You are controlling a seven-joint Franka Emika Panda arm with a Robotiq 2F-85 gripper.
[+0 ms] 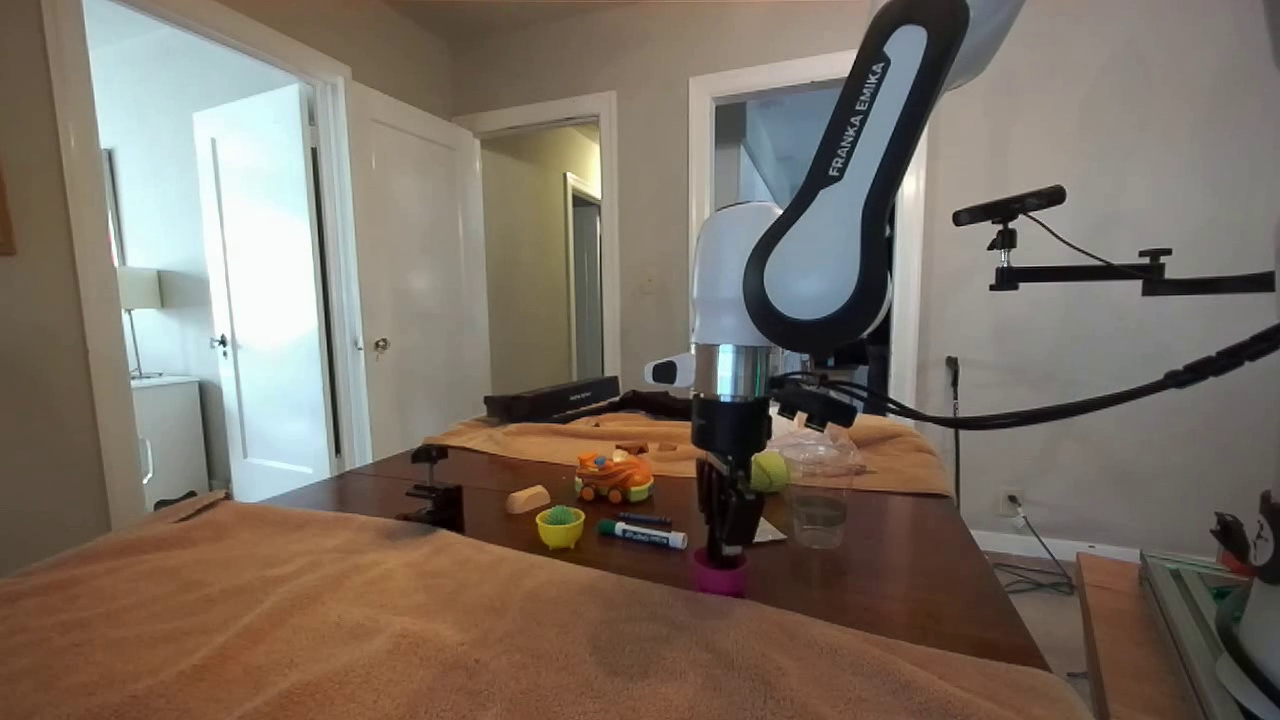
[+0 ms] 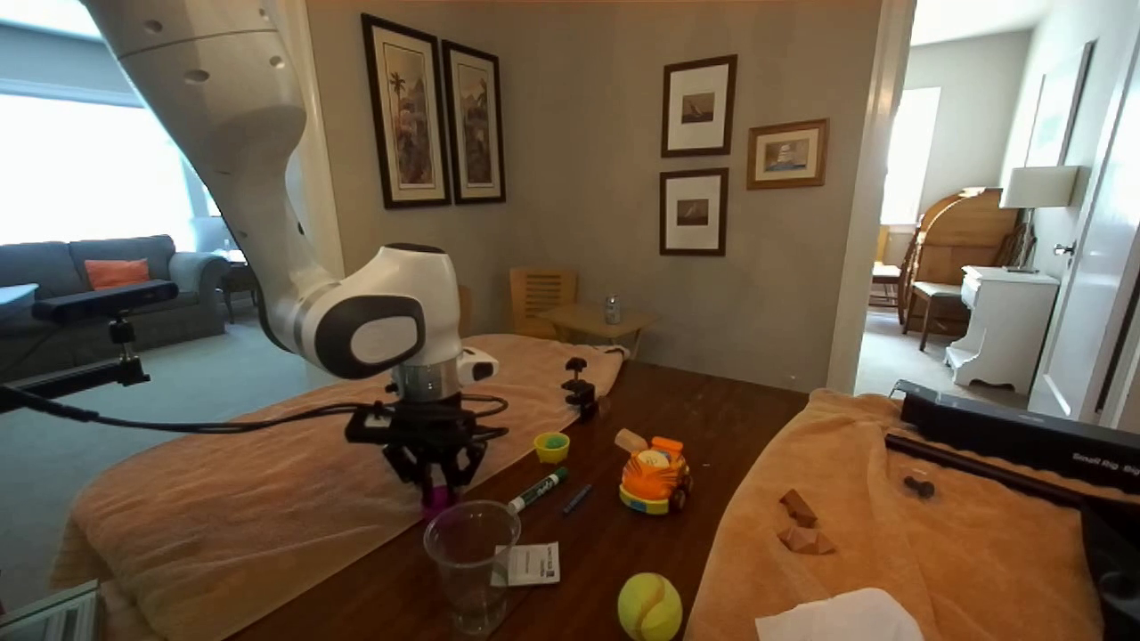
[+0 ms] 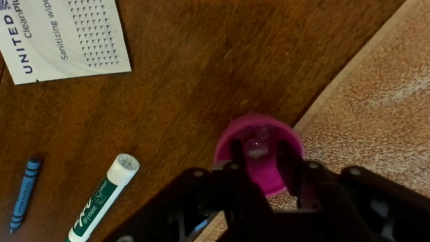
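Note:
A small magenta cup (image 3: 258, 121) stands upright on the wooden table beside the orange towel's edge, its mouth upward in the wrist view. My gripper points straight down over it, with both fingertips at or just inside the rim. A gap separates the two fingers, so the fingers stand open. Through that gap a small shiny, clear spot (image 3: 256, 148) shows within the cup; whether it is an object or a glint is unclear. Exterior view 1 shows the gripper (image 1: 723, 557) low at the magenta cup (image 1: 720, 582), whose inside is hidden there.
Near the cup lie a green-and-white marker (image 3: 98, 201), a blue crayon (image 3: 26, 193) and a white wipe packet (image 3: 66, 38). A clear plastic cup (image 2: 470, 572), a tennis ball (image 2: 649, 607), a yellow bowl (image 2: 551, 448) and an orange toy car (image 2: 654, 476) stand around.

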